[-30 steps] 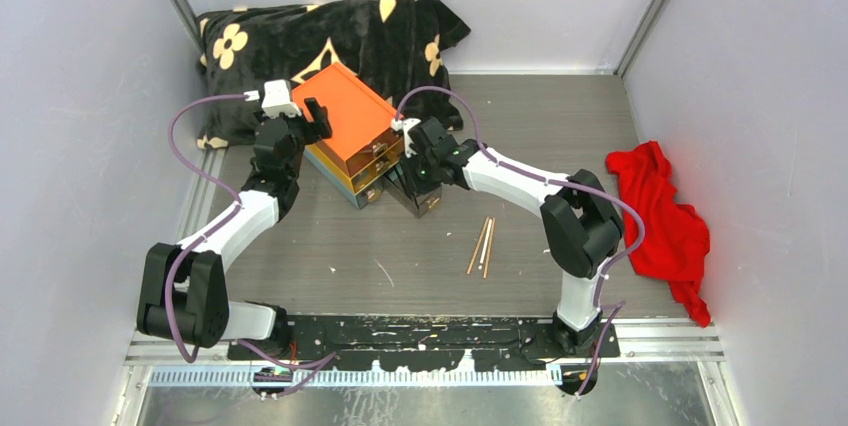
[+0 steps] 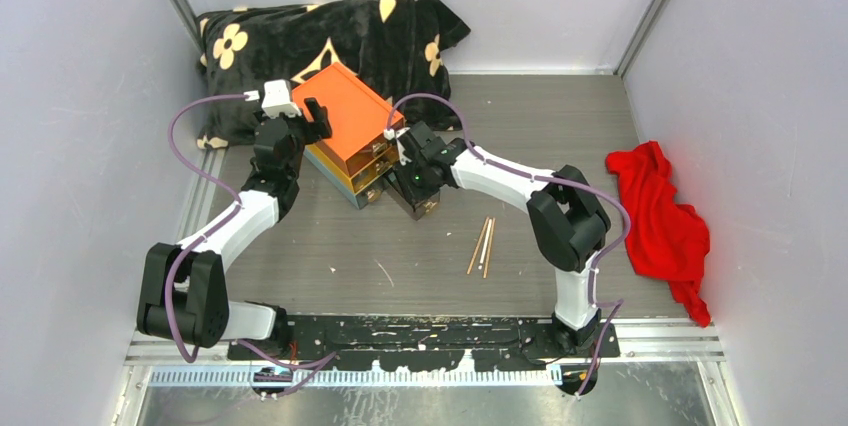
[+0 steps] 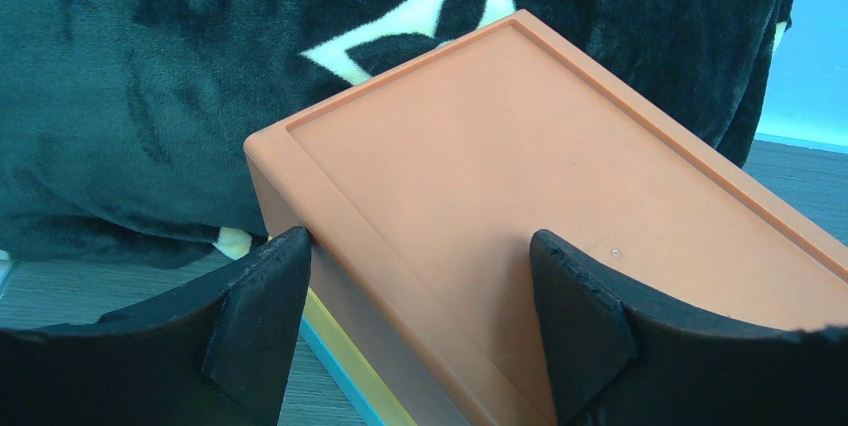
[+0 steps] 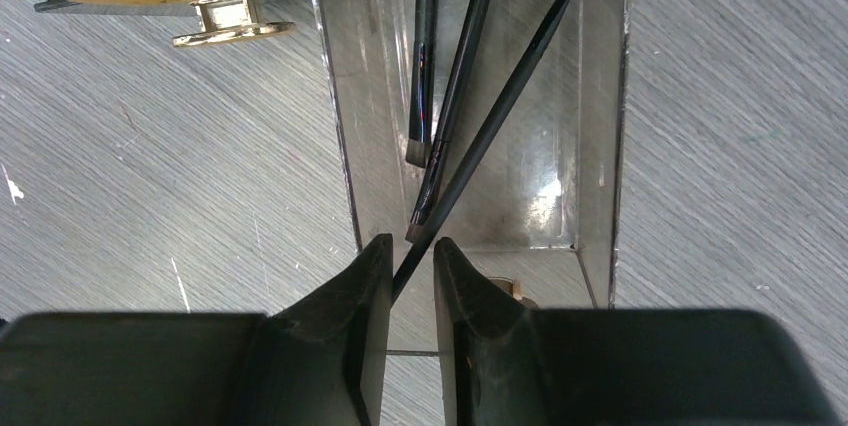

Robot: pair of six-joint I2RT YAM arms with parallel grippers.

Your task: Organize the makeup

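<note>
An orange-topped organizer (image 2: 342, 106) with yellow and blue tiers stands against the dark blanket. My left gripper straddles its top edge, shut on the organizer. In the right wrist view a clear drawer (image 4: 598, 146) is pulled out of the blue tier, holding several black brushes (image 4: 505, 96). My right gripper is over the drawer's front end, part open, with the lower end of one slanting brush at its fingertips; whether it grips it is unclear. Three pale sticks (image 2: 482, 241) lie on the table to the right of the drawer.
A flowered black blanket (image 2: 240, 56) lines the back. A red cloth (image 2: 660, 226) lies along the right side. The table's front middle and back right are mostly clear. A gold knob (image 4: 230, 31) juts out beside the drawer.
The right arm has shifted slightly left and toward the front, over the drawer. The left arm and organizer look unchanged.
</note>
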